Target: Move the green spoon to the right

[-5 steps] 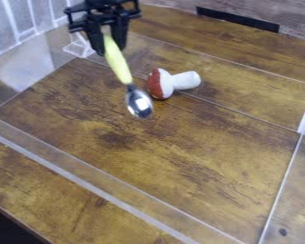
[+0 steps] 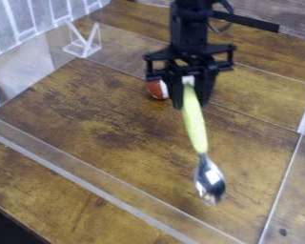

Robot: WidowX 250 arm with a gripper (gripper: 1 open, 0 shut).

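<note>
The green spoon [image 2: 196, 126] hangs from my gripper [image 2: 190, 86], its pale yellow-green handle up and its shiny metal bowl pointing down toward the front. My gripper is shut on the upper end of the handle, right of the middle of the board. Whether the bowl touches the wood or hovers just over it, I cannot tell.
Behind the gripper, a red and white object [image 2: 156, 89] is mostly hidden by the arm. A clear-walled tray surrounds the brown wooden surface [image 2: 98, 119]. A small clear plastic bracket [image 2: 83, 41] stands at the back left. The left and front wood is bare.
My gripper has carried the spoon from the back left to the right and toward the camera. It now covers most of the red and white object, which was in full view before.
</note>
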